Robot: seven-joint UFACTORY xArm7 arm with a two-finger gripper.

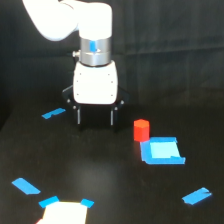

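Note:
A small red hexagonal prism (141,130) stands on the dark table right of centre. It sits by the upper left corner of a light blue square (164,150) edged with blue tape. My gripper (96,117) hangs to the left of the prism, apart from it. Its dark fingers are spread wide, and nothing shows between them. How high the fingertips are above the table is hard to judge.
Blue tape strips mark the table at far left (54,113), near left (26,186) and near right (197,196). A pale object (64,213) is cut off by the bottom edge. The middle of the table is clear.

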